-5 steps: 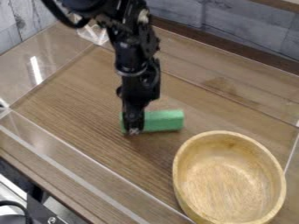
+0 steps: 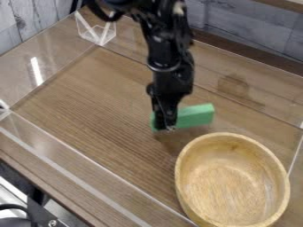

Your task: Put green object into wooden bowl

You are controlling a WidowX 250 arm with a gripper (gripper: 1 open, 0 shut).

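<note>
The green object (image 2: 197, 114) is a small block, partly covered by the black arm's fingers. My gripper (image 2: 162, 118) is shut on its left end. The block's right part sticks out from between the fingers. Whether it touches the table or hangs just above it, I cannot tell. The round wooden bowl (image 2: 182, 183), light in colour and empty, lies to the lower right, a short way in front of the block.
Bare wooden table (image 2: 83, 115) spreads to the left of the arm. A clear plastic piece (image 2: 97, 29) stands at the far left. Dark cables (image 2: 18, 211) lie at the lower left corner. A raised wooden edge borders the back right.
Over the last second the arm moved the green block to the right. Over the last second the gripper and block have shifted right in the view, closer to the bowl.
</note>
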